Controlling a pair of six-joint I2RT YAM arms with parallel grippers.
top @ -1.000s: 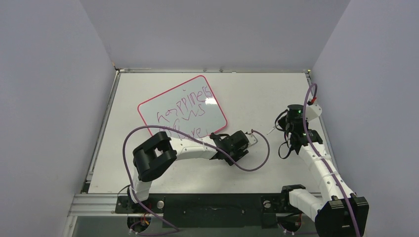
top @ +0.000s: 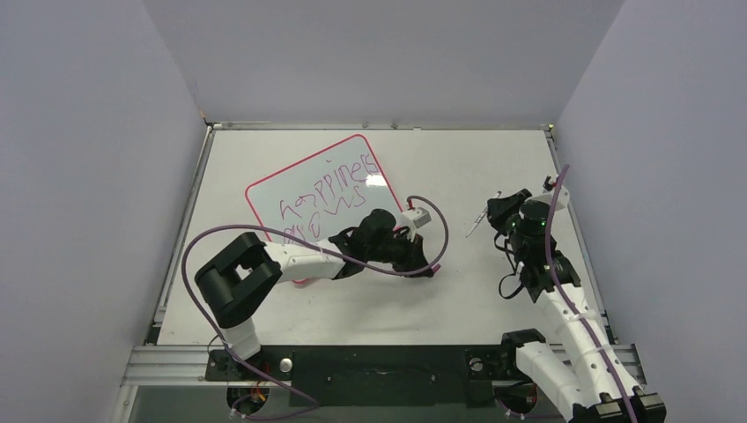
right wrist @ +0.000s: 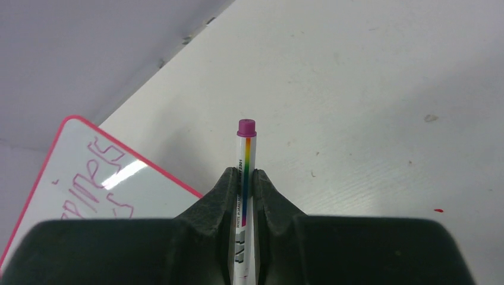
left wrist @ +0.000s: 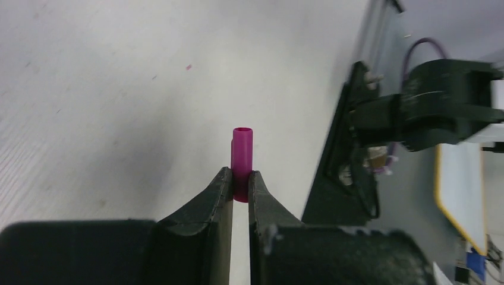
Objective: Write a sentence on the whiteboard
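Note:
The pink-rimmed whiteboard (top: 308, 185) lies tilted on the table, with handwritten pink lines on it. Its top line looks like "happiness"; the left arm hides the lower part. At the board's lower right, my left gripper (top: 426, 270) is above the table. In the left wrist view its fingers pinch a short magenta cap (left wrist: 242, 155). My right gripper (top: 499, 211) is well right of the board, shut around a white marker (top: 483, 216). The marker's magenta end (right wrist: 246, 127) points outward in the right wrist view; its other end is hidden below the fingers.
Bare white table (top: 388, 308) spreads in front of the board and between the arms. Purple cables (top: 198, 300) loop over both arms. Grey walls (top: 661, 176) enclose the sides and back. A small red spot (right wrist: 438, 210) marks the table.
My left arm has shifted left and slightly back, covering more of the lower writing. My right gripper has turned and moved slightly left and back, showing more of the marker.

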